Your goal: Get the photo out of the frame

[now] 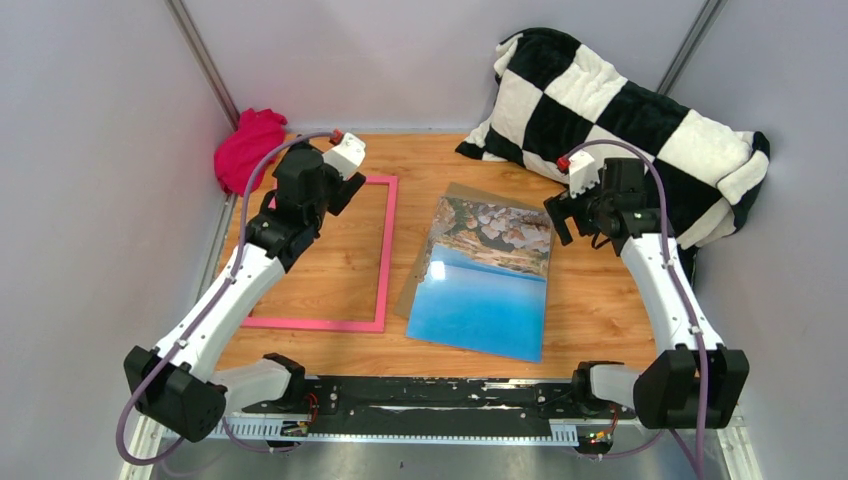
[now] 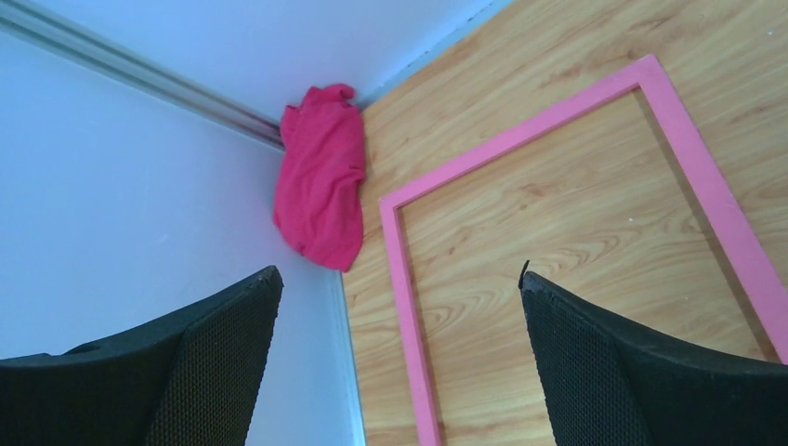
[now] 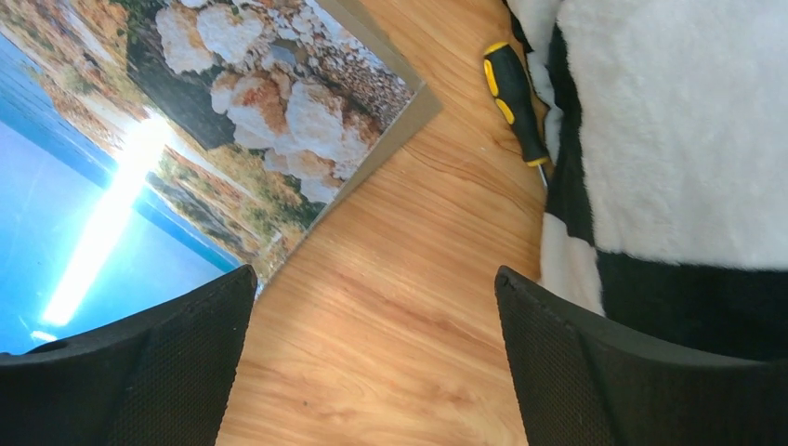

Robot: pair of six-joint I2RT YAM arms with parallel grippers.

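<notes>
The empty pink frame (image 1: 386,250) lies flat on the left of the wooden table, also seen under my left gripper in the left wrist view. A glossy blue-sea photo (image 1: 475,315) lies to the right of the frame, on a brown board (image 1: 410,287), with a rocky picture at its upper part. My left gripper (image 1: 350,185) is raised above the frame's upper right area, open and empty. My right gripper (image 1: 560,220) is raised beside the photo's upper right corner, open with nothing between its fingers.
A checkered pillow (image 1: 645,130) fills the back right. A yellow-black screwdriver (image 3: 511,98) lies against it. A red cloth (image 1: 245,150) sits at the back left corner. Free table shows behind the board and at the front right.
</notes>
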